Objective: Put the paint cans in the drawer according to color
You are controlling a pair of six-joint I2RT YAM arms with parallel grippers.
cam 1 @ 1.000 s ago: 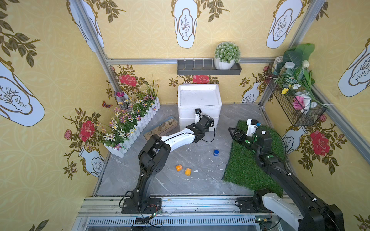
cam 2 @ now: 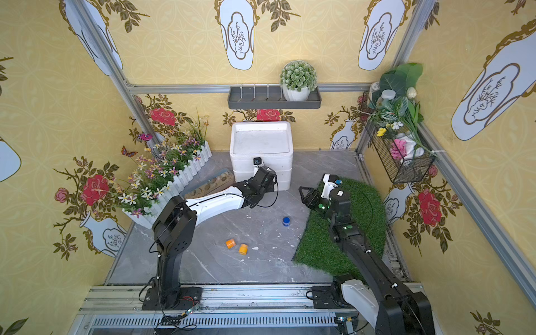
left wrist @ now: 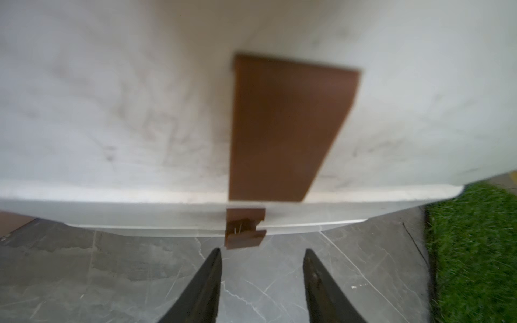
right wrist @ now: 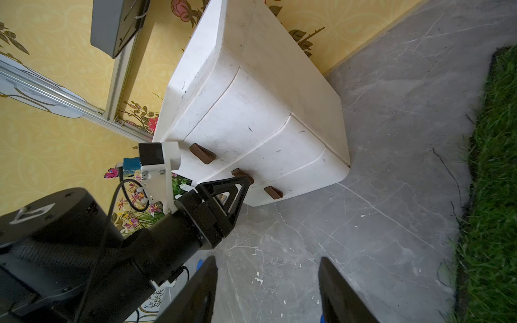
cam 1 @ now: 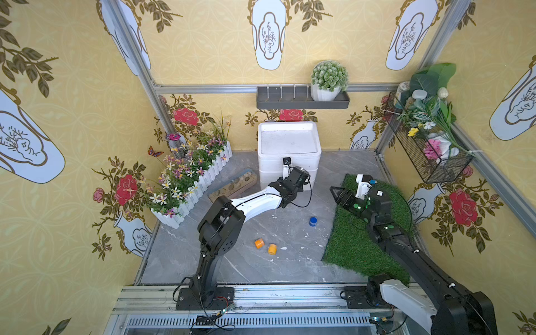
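Note:
The white drawer cabinet (cam 1: 288, 142) stands at the back, and all its drawers look closed. Three brown handles, an upper, a middle and a lower one (right wrist: 273, 192), stick out of its front. At the middle handle (right wrist: 243, 175) is my left gripper, open, with nothing held in it. My right gripper hangs part open and empty over the left side of the grass mat. A blue paint can (cam 1: 312, 221) is on the floor in front of the cabinet. Nearer the front are two orange paint cans, one (cam 1: 259, 243) left of the other (cam 1: 272, 249).
Left of the cabinet lie a long brown holder (cam 1: 234, 184) and a white-fenced flower box (cam 1: 192, 192). A green grass mat (cam 1: 340, 245) covers the right. Above the cabinet is a grey wall shelf (cam 1: 279, 103). Bare floor (cam 1: 290, 268) is free at the front.
Both arms have barely shifted; the right one sits very slightly further left. The cabinet and the cans are where they were.

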